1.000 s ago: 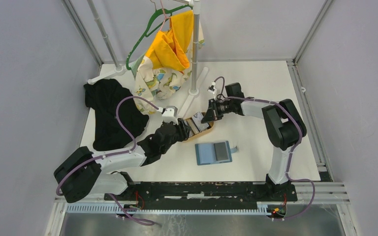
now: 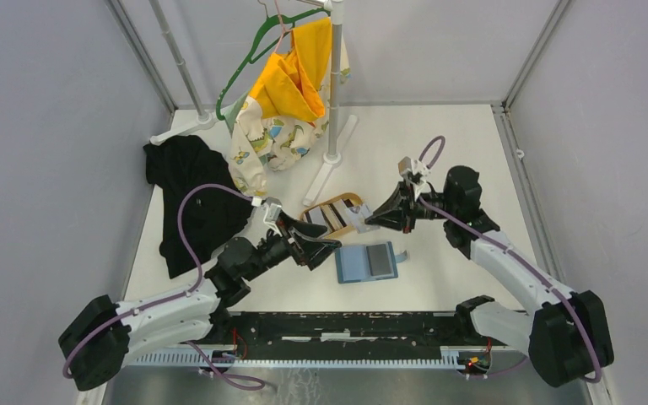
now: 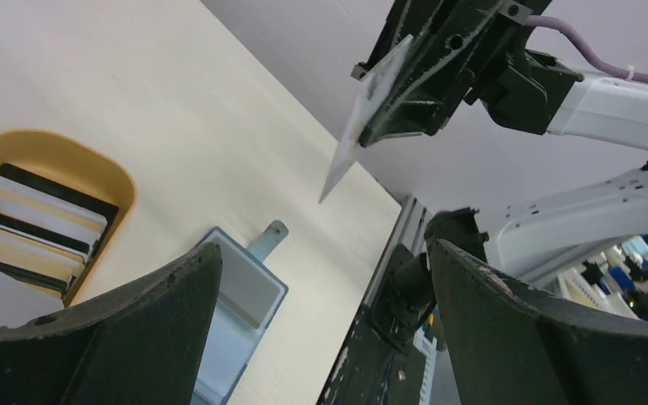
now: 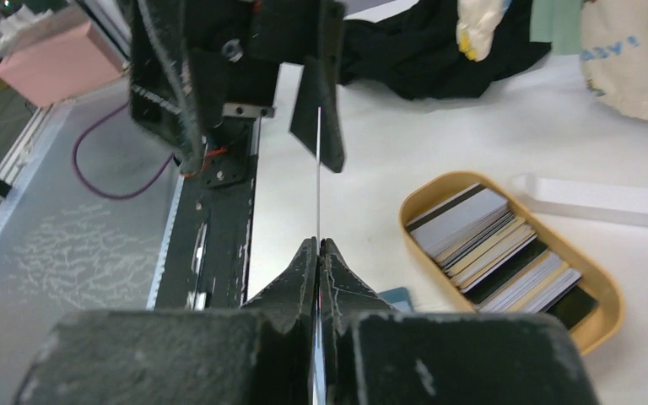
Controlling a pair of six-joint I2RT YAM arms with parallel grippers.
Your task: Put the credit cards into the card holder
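A pale card [image 2: 361,218] is held edge-on by my right gripper [image 2: 388,221], raised above the table. In the left wrist view the card [image 3: 363,114] slants down from that gripper's fingers; in the right wrist view the thin card [image 4: 318,177] stands up between the shut fingertips. My left gripper [image 2: 319,246] is open and empty, left of the card holder and above the table. The blue card holder [image 2: 355,263] lies opened flat, its grey panel on the right and a strap [image 3: 267,240] sticking out at the side.
Several cards stand in a wooden oval tray [image 4: 618,314] behind the holder. A clothes rack's white foot [image 2: 331,160] lies behind the tray, with hanging cloth above it. Black cloth [image 2: 194,202] covers the left side. The right part of the table is clear.
My right gripper has moved right and toward the front. The left gripper has left the tray's side, turned and come nearer the holder, its fingers now open.
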